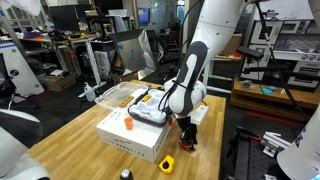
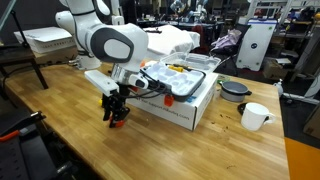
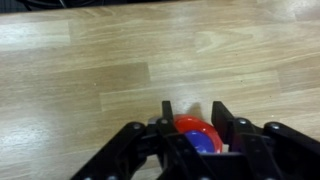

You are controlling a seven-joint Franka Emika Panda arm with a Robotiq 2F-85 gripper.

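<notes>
A small round red object with a blue middle (image 3: 200, 138) rests on the wooden table, between the black fingers of my gripper. Those fingers stand apart, one on each side of it; whether they touch it I cannot tell. Exterior view 2 shows the gripper (image 2: 113, 119) low at the tabletop, with red (image 2: 119, 124) showing beside the dark fingertips. From the other side, in exterior view 1, the gripper (image 1: 187, 143) covers most of the object.
A white box (image 1: 130, 138) with a grey bin (image 1: 150, 105) in it stands near the arm. A yellow object (image 1: 167, 163) and a dark cup-like item (image 1: 126, 174) are on the table. Farther off are a white mug (image 2: 255, 116) and dark bowls (image 2: 233, 91). Bare table lies in front.
</notes>
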